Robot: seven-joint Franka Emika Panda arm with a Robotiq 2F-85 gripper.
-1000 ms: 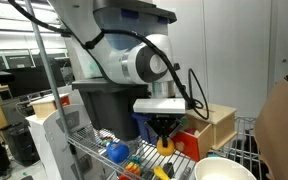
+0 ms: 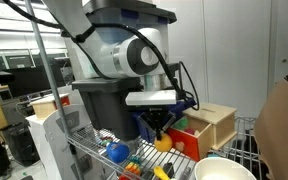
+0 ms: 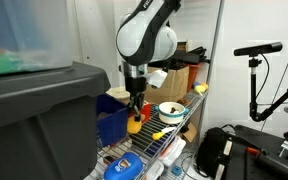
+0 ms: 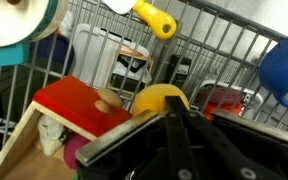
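My gripper [image 2: 162, 131] points down over a wire rack and is shut. Right at its fingertips is a smooth yellow-orange thing [image 4: 162, 98], partly covered by the dark fingers [image 4: 134, 150] in the wrist view. The same orange-yellow thing [image 2: 163, 143] shows just under the gripper in exterior view 1, and the orange thing [image 3: 134, 125] appears below the gripper [image 3: 136, 108] in exterior view 2. Whether any of it is between the fingers cannot be told.
The wire rack [image 2: 89, 136] carries a blue round item [image 2: 118, 152], a yellow-handled tool [image 4: 156, 19] and several small things. Beside the gripper stands a wooden box with a red part [image 4: 79, 108]. A white bowl [image 2: 222, 170] and a large dark bin [image 3: 44, 125] flank the rack.
The gripper has shifted slightly left in exterior view 1. The orange-yellow thing beneath it appears slightly left and higher too. The other things look unmoved.
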